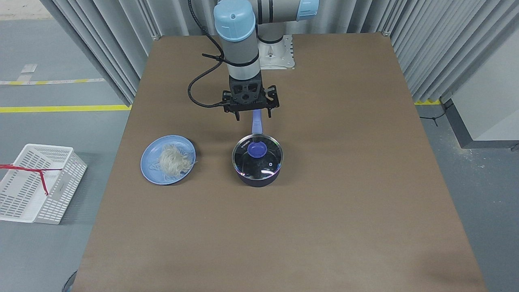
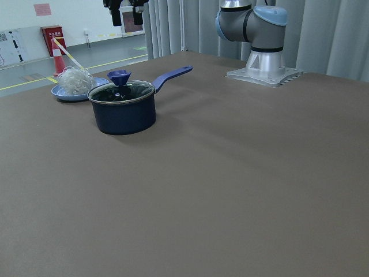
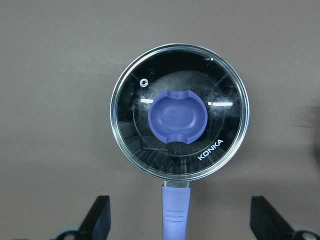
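Note:
A dark blue saucepan (image 2: 124,118) with a glass lid (image 1: 257,160) and a blue lid knob (image 3: 177,116) stands on the brown table. Its blue handle (image 3: 175,212) points toward the robot's base. Left of it in the front view is a blue plate (image 1: 151,170) holding pale noodle-like strands (image 1: 173,159). My open gripper (image 1: 253,114) hangs above the pan's handle, clear of it; in the wrist view its two fingers frame the handle with wide space between them.
The table (image 1: 316,214) is clear to the right and front. The robot base (image 2: 262,75) is at the back. A white basket (image 1: 58,194) stands on the floor to the left.

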